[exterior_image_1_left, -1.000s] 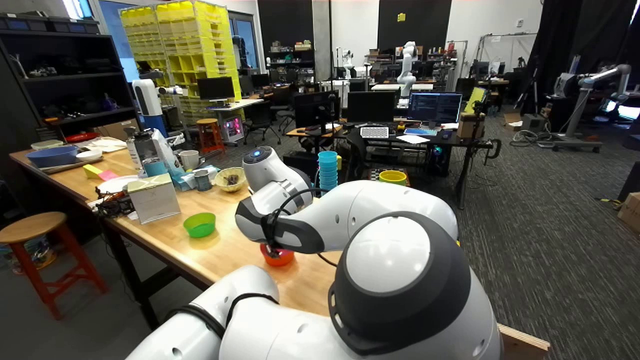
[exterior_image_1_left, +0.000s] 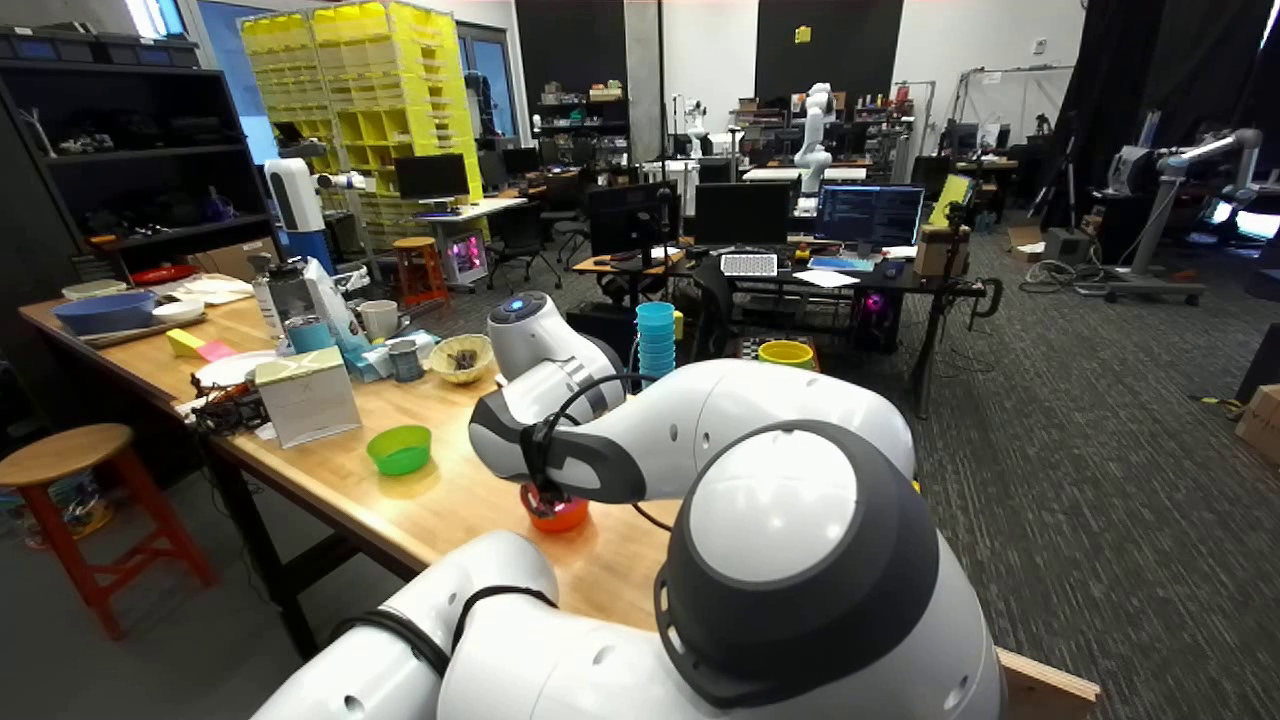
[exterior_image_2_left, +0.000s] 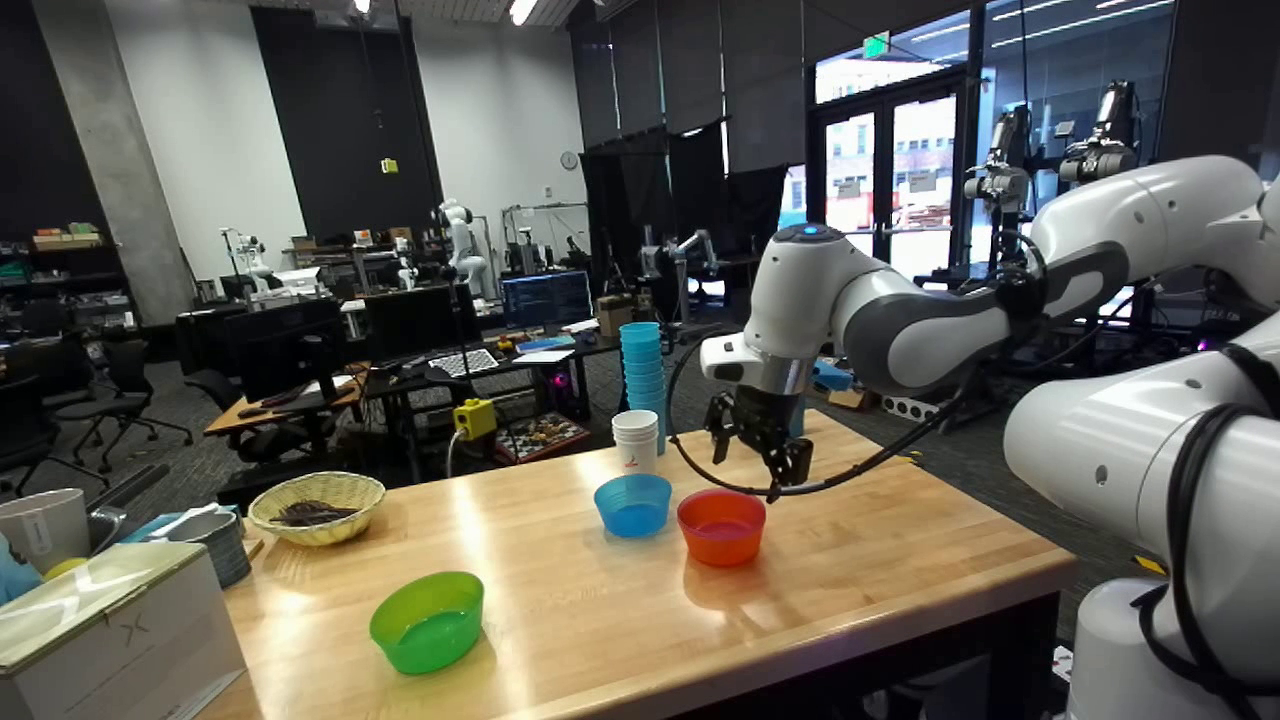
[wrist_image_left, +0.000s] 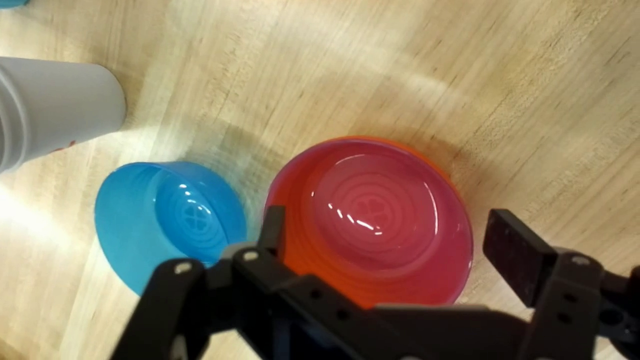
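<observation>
My gripper is open, its two dark fingers wide apart with nothing held between them. In the wrist view, the red bowl (wrist_image_left: 375, 207) lies beneath, between and beyond the fingers; an orange edge shows along its upper right rim. The second exterior view has the gripper (exterior_image_2_left: 758, 454) pointing down, just above and behind the red bowl (exterior_image_2_left: 721, 536). Close by on the left is a blue bowl (exterior_image_2_left: 632, 512), seen in the wrist view left of one finger. A green bowl (exterior_image_2_left: 428, 634) stands apart, nearer the left. All three bowls rest on the table.
Stacked white cups (exterior_image_2_left: 636, 442) and a tall stack of blue cups (exterior_image_2_left: 643, 378) stand behind the blue bowl. A wicker basket (exterior_image_2_left: 348, 494) and a white box (exterior_image_2_left: 144, 642) occupy the left side. Bare wooden table (exterior_image_2_left: 552, 600) lies between the green and red bowls.
The arm has barely shifted in exterior view 1. The bowls in sight there stay where they were.
</observation>
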